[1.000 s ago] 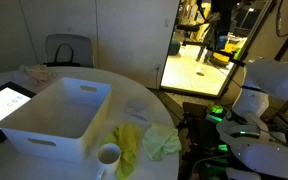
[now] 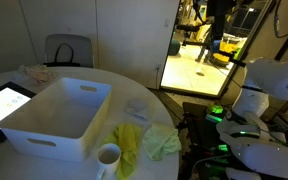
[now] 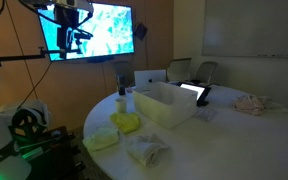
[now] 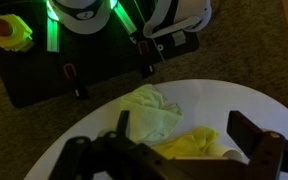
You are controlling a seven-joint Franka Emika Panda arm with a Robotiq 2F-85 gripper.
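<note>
My gripper hangs high above the table's near end, its two dark fingers wide apart and nothing visible between them. In exterior view 2 the gripper point(image 3: 66, 38) is at the upper left, clear of everything on the table. Below it lie a pale green cloth point(image 2: 160, 141) near the rounded edge and a crumpled yellow cloth point(image 2: 127, 138) beside it. A whitish, crumpled piece point(image 3: 147, 149) rests apart from both. The large white bin point(image 2: 59, 118) stands open on the table; its floor looks bare in exterior view 1.
A white mug point(image 2: 108, 157) stands near the bin and yellow cloth. A lit screen point(image 2: 2, 104) is beyond the bin, and a beige cloth point(image 3: 249, 104) lies toward the far end. Bare white tabletop point(image 3: 229, 155) spreads across the right of exterior view 2.
The arm's end at the upper right of exterior view 1 has shifted slightly. Cloths, mug and bin stay where they were.
</note>
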